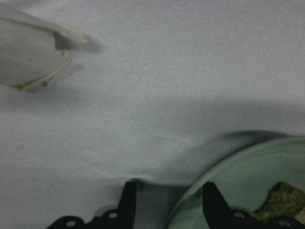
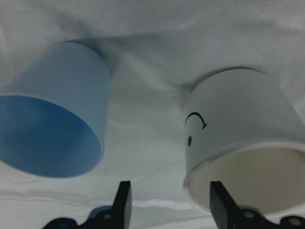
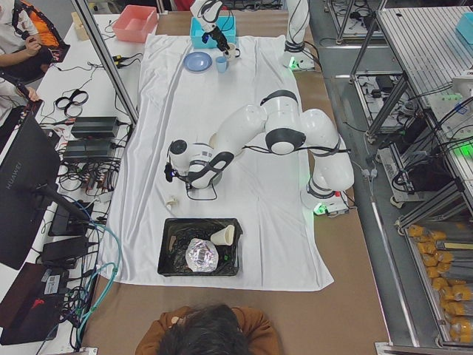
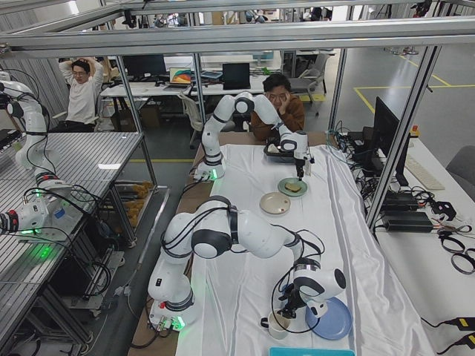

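My left gripper is open over the white cloth, empty, at the rim of a green plate [image 1: 200,183] holding a brownish piece [image 1: 286,200]. A pale crumpled item [image 1: 28,52] lies near it in the left wrist view. My right gripper is open in front of a blue cup [image 2: 66,86] and a white mug [image 2: 238,109] with a drawn face; the mug is behind its right finger. A blue plate [image 4: 329,317] is beside that arm.
A black bin [image 3: 170,262] with a foil bundle [image 3: 202,255] and white cup [image 3: 222,235] sits at the near end. A beige plate [image 4: 274,203] lies mid-table. A teal bin [image 3: 196,33] is at the far end.
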